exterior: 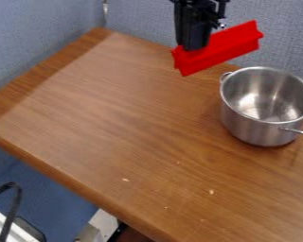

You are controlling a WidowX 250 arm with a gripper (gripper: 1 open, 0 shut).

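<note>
My gripper (197, 38), black, hangs at the top centre-right of the camera view, shut on a red block (222, 49), a long tilted piece held in the air. Below and to the right of it a steel pot (261, 109) with side handles stands on the wooden table (116, 142). The red block is above and left of the pot, apart from it in the view.
Grey padded walls (41, 38) border the table at the back and left. The middle and front of the table are clear. A black cable (8, 208) lies off the table at the lower left.
</note>
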